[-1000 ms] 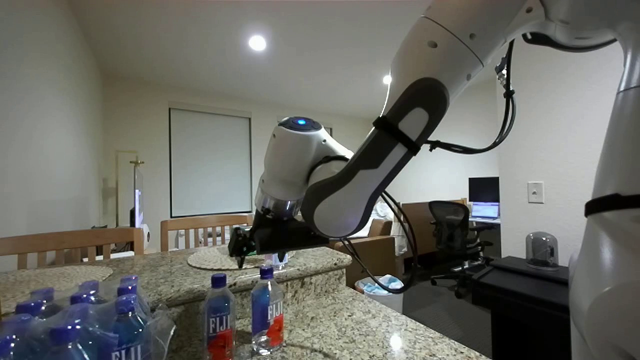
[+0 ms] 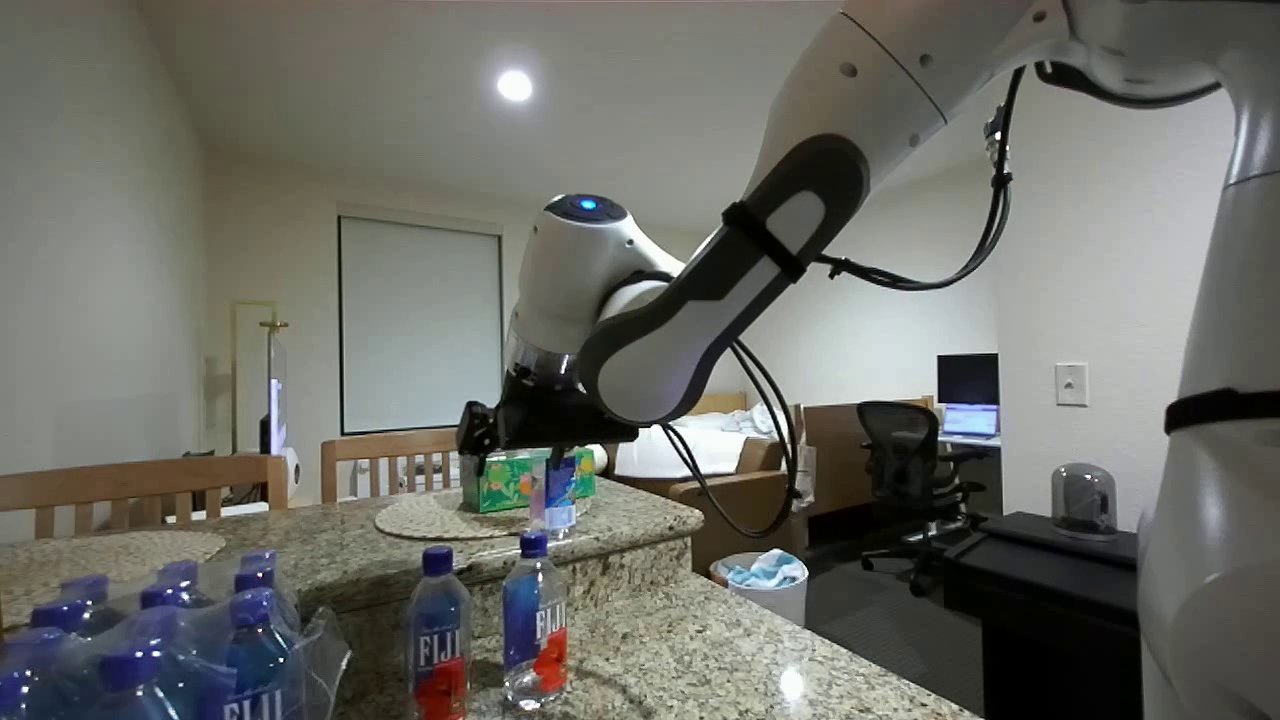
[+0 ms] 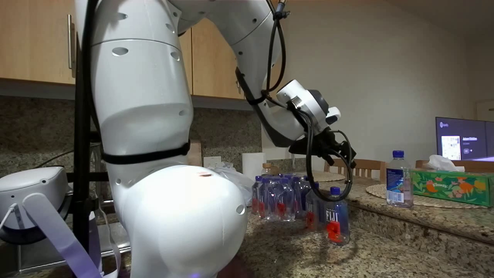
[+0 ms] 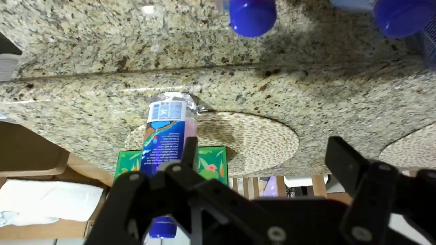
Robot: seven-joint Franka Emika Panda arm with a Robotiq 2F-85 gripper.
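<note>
My gripper stands open in the wrist view, with nothing held between its fingers. A water bottle with a blue cap (image 4: 169, 136) stands on the raised granite ledge, partly covered by the left finger there. In exterior view 2 this bottle (image 3: 399, 183) is upright in front of a green tissue box (image 3: 451, 187), and my gripper (image 3: 346, 156) hangs to its left, apart in the picture. Two Fiji bottles stand on the lower counter, one (image 2: 535, 624) to the right of the other (image 2: 439, 642).
A plastic-wrapped pack of several bottles (image 2: 156, 666) sits at the near left. Round woven mats (image 4: 261, 141) lie on the ledge (image 4: 327, 106). Wooden chairs (image 2: 384, 450) stand behind it. The lower counter is clear to the right of the bottles (image 2: 720, 654).
My arm and gripper have risen and shifted slightly left in exterior view 1, uncovering more of the tissue box and the ledge bottle. The two lower bottles have stayed put.
</note>
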